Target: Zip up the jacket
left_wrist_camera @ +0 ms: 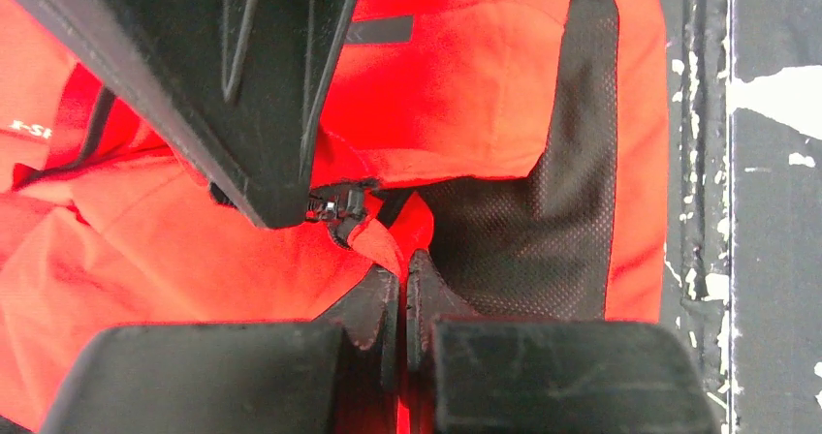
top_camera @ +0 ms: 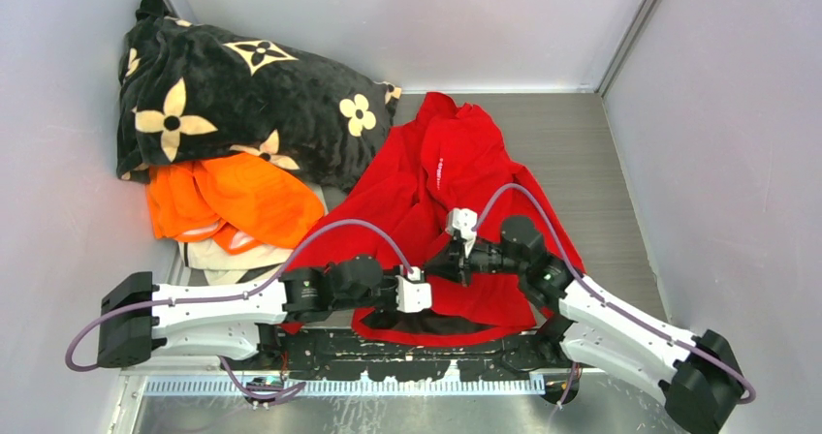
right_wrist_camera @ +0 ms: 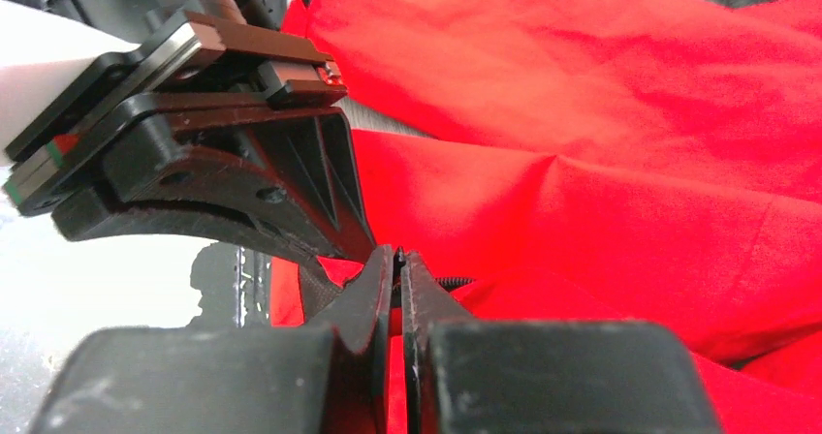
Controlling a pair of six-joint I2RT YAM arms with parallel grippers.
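The red jacket [top_camera: 417, 182] lies spread on the floor, both grippers at its lower front. In the left wrist view, my left gripper is shut on a thin red strip of the jacket below the zipper fitting [left_wrist_camera: 334, 204]; the dark fingers of my right gripper reach in from above beside that fitting. In the right wrist view, my right gripper is shut at the zipper edge, near a dark line of zipper teeth [right_wrist_camera: 453, 282]. What exactly lies between its fingertips is too small to tell.
A black patterned cushion [top_camera: 223, 105], an orange garment [top_camera: 233, 201] and pale cloth lie at the left. Bare grey floor [top_camera: 582, 182] shows at the right. White walls enclose the space on the back and sides.
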